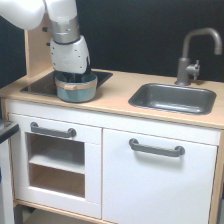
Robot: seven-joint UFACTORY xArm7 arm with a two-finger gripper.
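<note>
A teal-grey pot [76, 92] sits at the front of the black stovetop [42, 84] on the left of the toy kitchen's wooden counter. The white robot arm reaches down from the top left, and its dark gripper [72, 77] is at the pot's top, with the fingers partly hidden behind or inside the rim. Whether it is open or shut on the rim cannot be seen.
A steel sink [172, 97] with a tall faucet [187, 62] fills the right of the counter [117, 102]. Bare counter lies between pot and sink. Below are white cabinet doors with grey handles.
</note>
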